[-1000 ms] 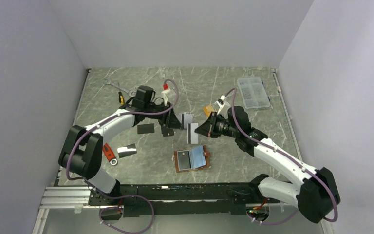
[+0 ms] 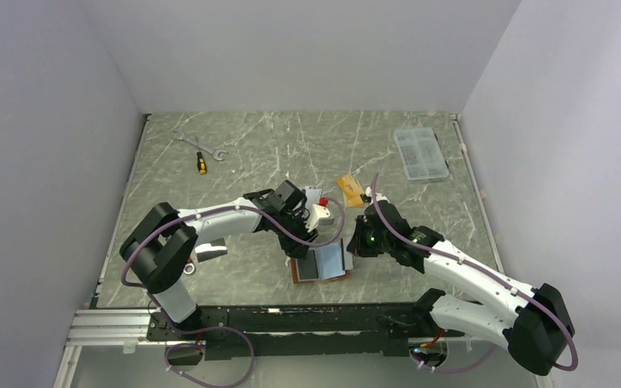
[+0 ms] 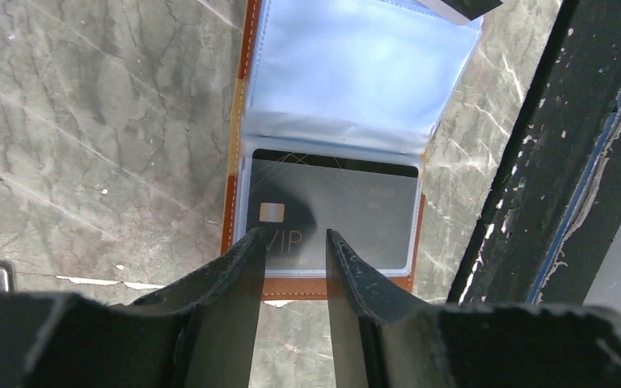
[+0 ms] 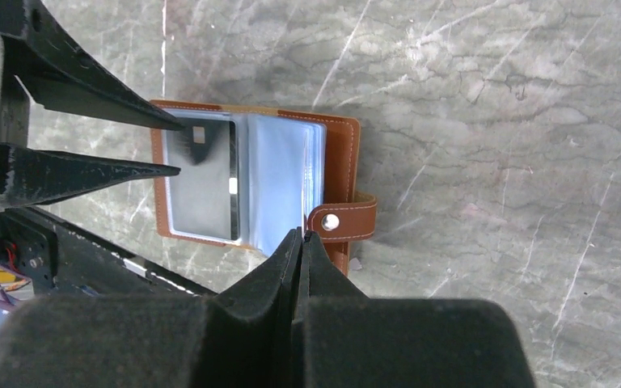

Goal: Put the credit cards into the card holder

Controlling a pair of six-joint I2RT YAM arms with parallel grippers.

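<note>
The brown card holder (image 2: 322,280) lies open near the table's front edge. A dark grey card marked VIP (image 3: 340,214) sits in its clear sleeve, and a bluish sleeve leaf (image 3: 340,81) is beside it. Over the VIP card is my left gripper, its fingers parted and nothing between them. My right gripper is shut on a thin credit card (image 2: 348,257), which stands nearly edge-on at the bluish leaf in the right wrist view. Whether that card's edge is inside a sleeve I cannot tell.
Another card (image 2: 210,249) lies left of the holder, and a pale one (image 2: 313,196) behind it. A yellow packet (image 2: 351,191), a clear plastic box (image 2: 421,153), a wrench (image 2: 217,153) and a screwdriver (image 2: 201,164) are farther back. The left arm covers part of the table.
Both grippers have come forward to the holder, the left also moving right. The right gripper's card has moved from behind the holder to its right side.
</note>
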